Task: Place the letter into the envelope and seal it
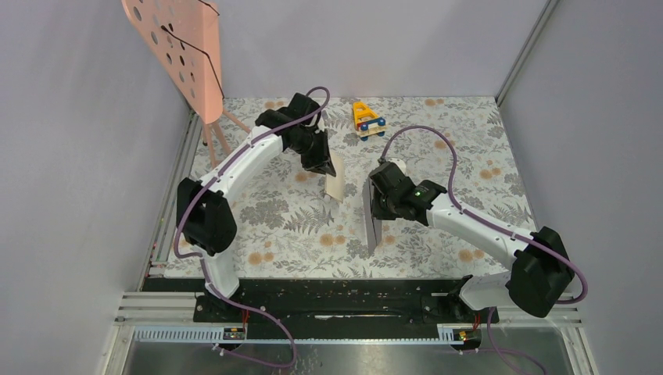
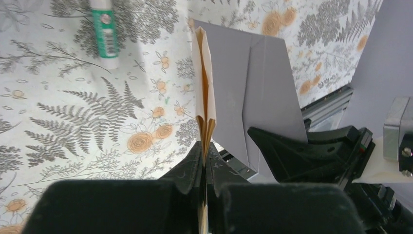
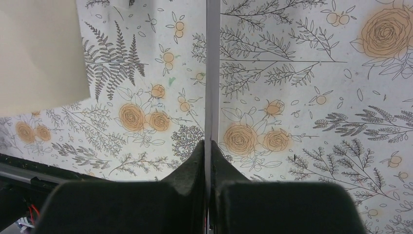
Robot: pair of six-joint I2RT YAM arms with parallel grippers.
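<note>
A cream paper piece hangs from my left gripper, which is shut on it. Seen edge-on in the left wrist view, the cream paper has layers slightly parted along its edge. My right gripper is shut on a grey folded paper, held upright over the table. The grey paper shows a crease between two panels; in the right wrist view it is a thin vertical strip. A gap separates the two papers. Which one is the letter I cannot tell for certain.
A glue stick with a green label lies on the flower-patterned table. At the back stands a yellow and blue toy. A peach easel-like stand rises at the back left. The table's right side is clear.
</note>
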